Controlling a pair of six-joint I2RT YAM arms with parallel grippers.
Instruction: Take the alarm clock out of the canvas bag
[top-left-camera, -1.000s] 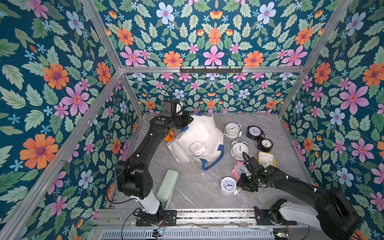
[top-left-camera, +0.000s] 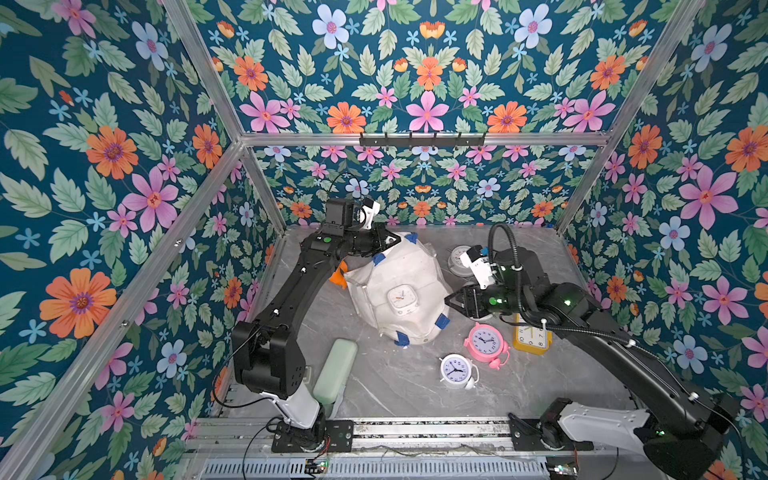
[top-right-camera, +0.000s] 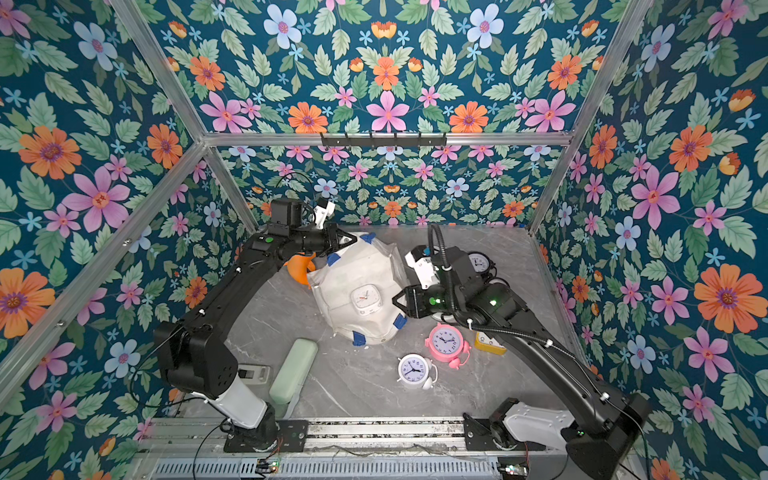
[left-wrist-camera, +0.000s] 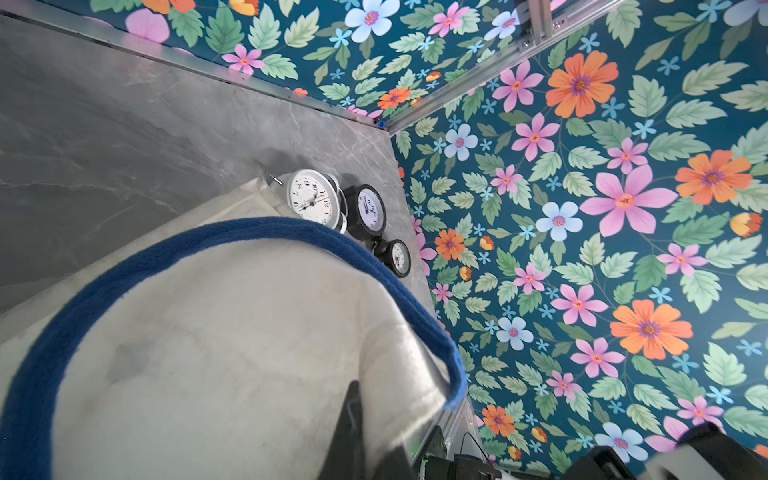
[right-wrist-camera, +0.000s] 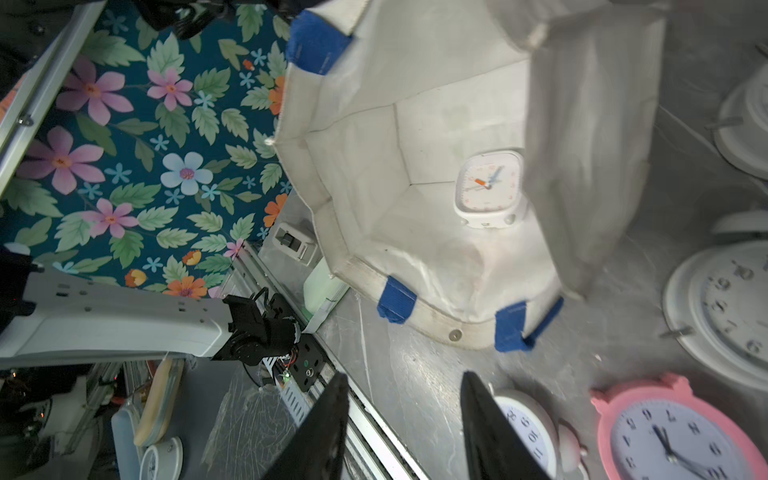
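The canvas bag (top-left-camera: 412, 264) lies open with blue straps; inside it sits a square white alarm clock (top-left-camera: 402, 297) (right-wrist-camera: 488, 184). My left gripper (top-left-camera: 388, 240) is shut at the bag's upper-left rim, close by a blue strap; the left wrist view shows canvas around its tips, and whether fabric is between them is unclear. My right gripper (top-right-camera: 401, 302) is at the bag's right side, fingers apart, with nothing seen between them in the right wrist view.
A white clock (top-left-camera: 456, 370), pink clock (top-left-camera: 485, 342), yellow clock (top-left-camera: 530, 340) and several others crowd the right. A green case (top-left-camera: 336, 372) lies front left; an orange object (top-right-camera: 297, 268) is at the bag's left side.
My right gripper has risen and moved left from the front clocks to beside the bag. The bag's front has shifted toward the camera. The left arm has moved slightly right.
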